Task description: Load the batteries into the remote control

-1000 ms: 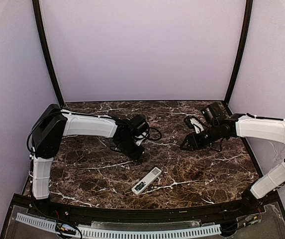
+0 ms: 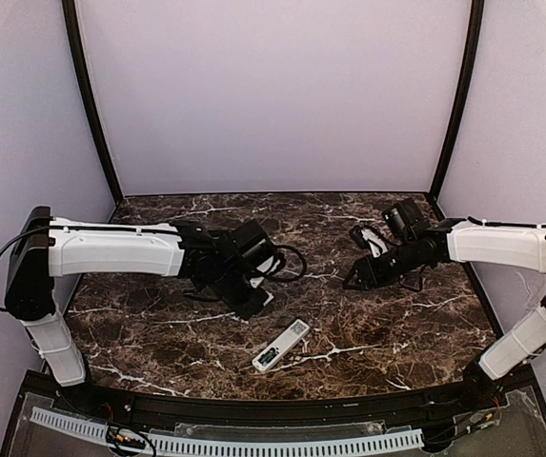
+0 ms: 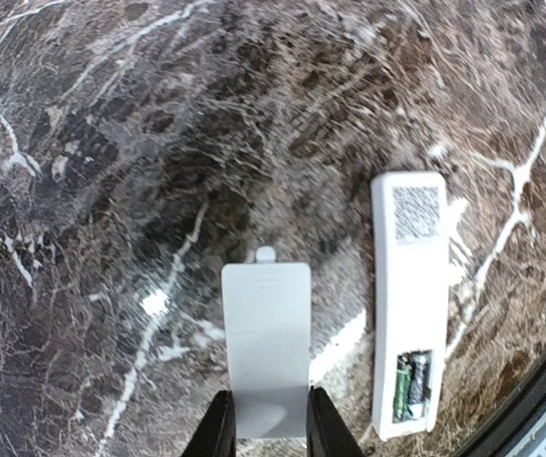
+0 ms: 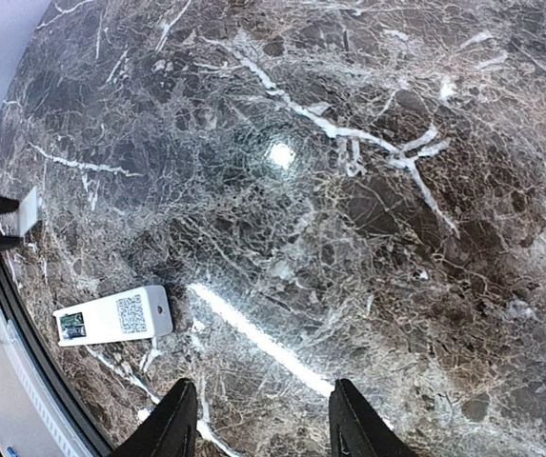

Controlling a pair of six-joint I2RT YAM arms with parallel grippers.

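Observation:
The white remote (image 2: 280,345) lies on the dark marble table, its battery bay (image 3: 414,386) open with green and dark contents at one end. Beside it in the left wrist view is a white plate-like piece (image 3: 266,333), apparently the back cover, between the fingertips of my left gripper; in the right wrist view it appears held off to the left (image 4: 28,214). My right gripper is open and empty, over bare table to the right of the remote.
The marble table (image 2: 396,352) is otherwise clear. A dark rail (image 2: 282,407) runs along the front edge, with pale walls at the sides and back.
My left arm has shifted toward the front of the table, nearer the remote, with its gripper slightly lower in the top view. The remote and right arm look unmoved.

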